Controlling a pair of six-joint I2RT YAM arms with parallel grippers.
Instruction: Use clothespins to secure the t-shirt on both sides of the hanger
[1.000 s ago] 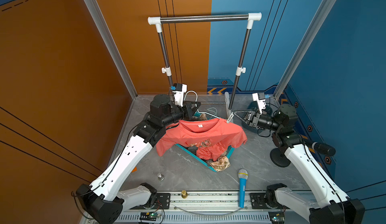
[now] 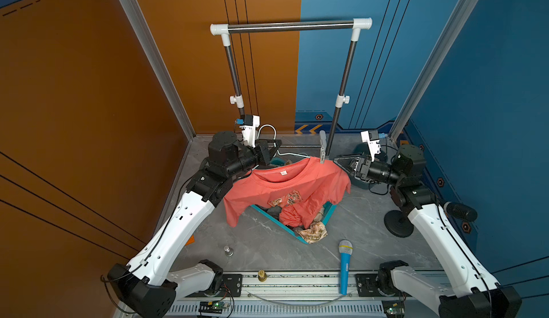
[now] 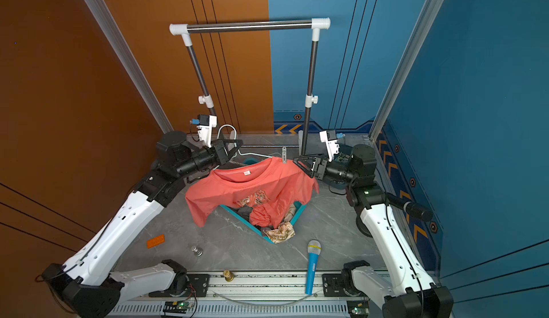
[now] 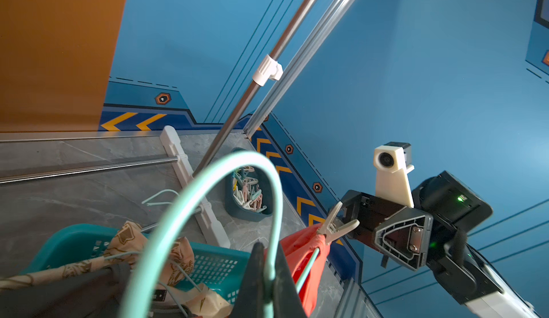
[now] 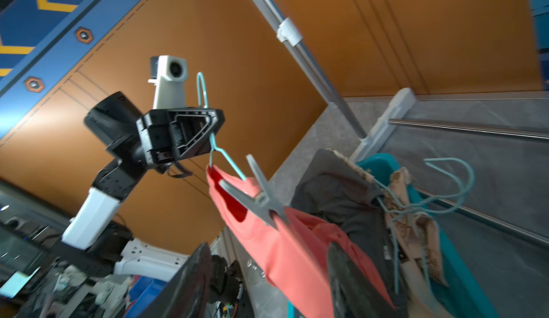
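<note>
My left gripper (image 2: 273, 149) is shut on the pale hanger (image 4: 267, 172) near its hook, holding it with the salmon t-shirt (image 2: 280, 189) draped over the basket. A clothespin (image 2: 322, 149) (image 5: 257, 198) is clipped on the shirt and hanger at the right shoulder, its legs sticking up. Just right of it my right gripper (image 2: 346, 163) stands open, with nothing between its fingers in the right wrist view; the clothespin is beyond its fingertips. I see no clothespin on the left shoulder in the right wrist view.
A teal basket (image 5: 463, 283) of clothes and loose hangers lies beneath. A bin of clothespins (image 4: 246, 203) sits behind my right arm. The metal rack (image 2: 290, 26) stands behind. A blue microphone (image 2: 344, 272) and small items lie at the front.
My left gripper has raised the hanger slightly and moved it left; the shirt's right shoulder and clothespin rose too. The right gripper shifted a little, now apart from the clothespin.
</note>
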